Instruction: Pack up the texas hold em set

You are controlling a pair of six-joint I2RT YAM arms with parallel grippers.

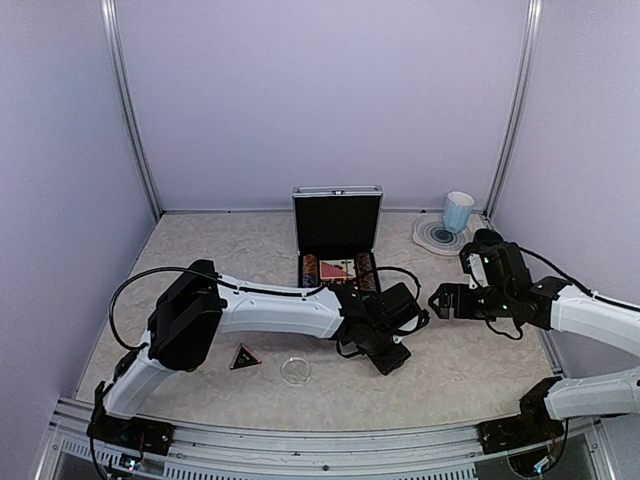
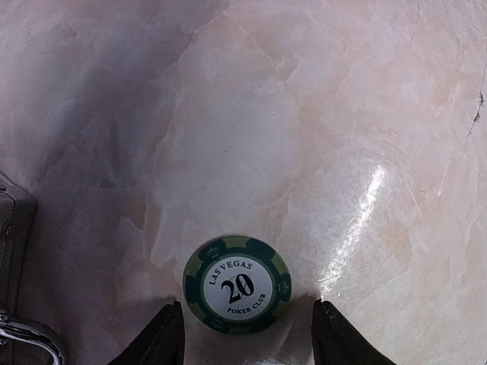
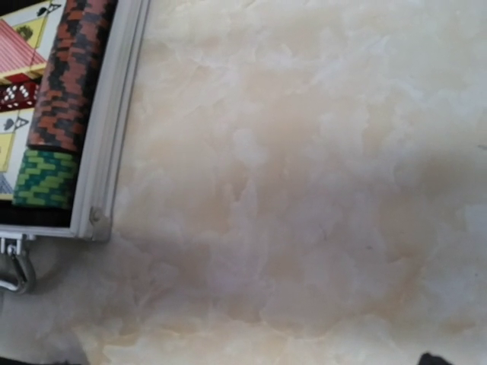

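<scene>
The poker case [image 1: 336,220] stands open at the back centre, holding card decks, red dice [image 3: 17,96], orange-black chips [image 3: 70,84] and green chips [image 3: 44,178]. A green 20 chip [image 2: 237,283] lies on the table in the left wrist view, between and just beyond the fingertips of my open left gripper. In the top view that gripper is low over the table in front of the case, covering the chip. My right gripper [image 1: 441,306] is open, right of the case, above bare table.
A black triangular piece [image 1: 243,358] and a clear round piece [image 1: 296,371] lie at the front left and centre. A blue cup [image 1: 457,212] and grey coaster-like disc [image 1: 433,236] sit at the back right. The right front of the table is mostly clear.
</scene>
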